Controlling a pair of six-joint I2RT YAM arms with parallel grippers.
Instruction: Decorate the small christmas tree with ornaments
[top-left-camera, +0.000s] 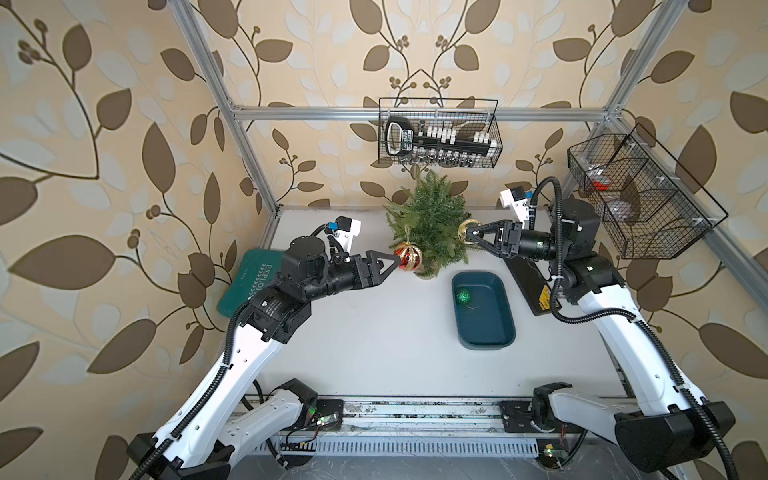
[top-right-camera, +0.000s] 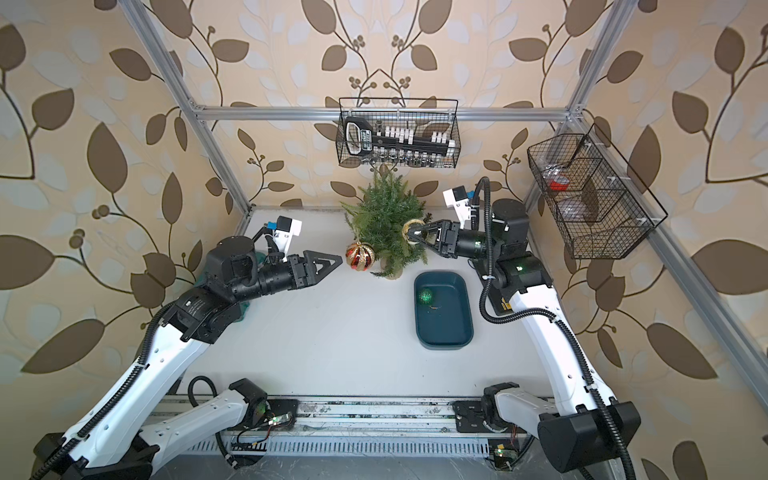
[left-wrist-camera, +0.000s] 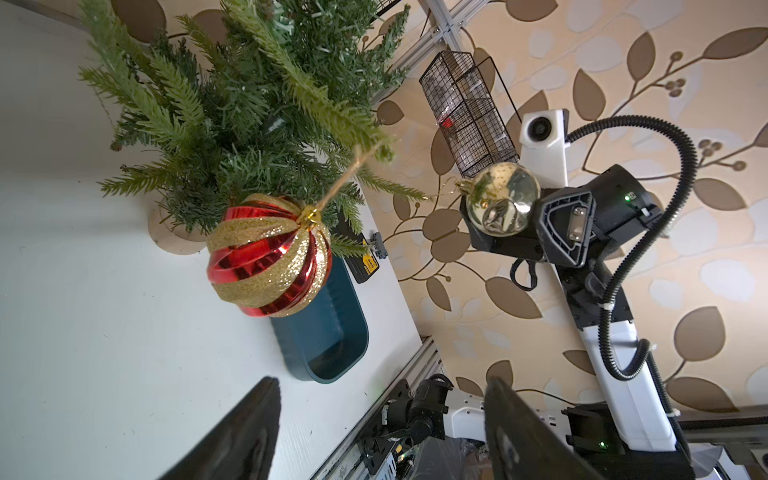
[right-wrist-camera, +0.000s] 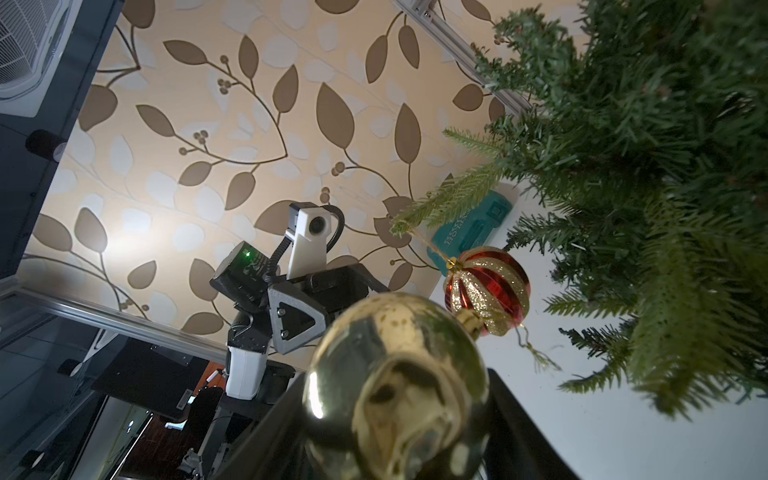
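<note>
The small tree (top-left-camera: 432, 212) stands at the back middle, on a wooden base (left-wrist-camera: 172, 234). A red and gold striped ornament (left-wrist-camera: 264, 256) hangs by a string from a front branch. My left gripper (top-left-camera: 389, 267) is beside that ornament, apart from it, open with nothing between its fingers. My right gripper (top-right-camera: 417, 233) is at the tree's right side, shut on a shiny gold ball (right-wrist-camera: 396, 384), which faces the left arm. A green ball (top-left-camera: 463, 296) lies in the teal tray (top-left-camera: 485, 336).
Wire baskets (top-left-camera: 440, 152) hang on the back and right walls (top-right-camera: 592, 240). A teal item (top-left-camera: 240, 292) lies at the left, and a dark object (top-left-camera: 532, 288) lies right of the tray. The front middle of the table is clear.
</note>
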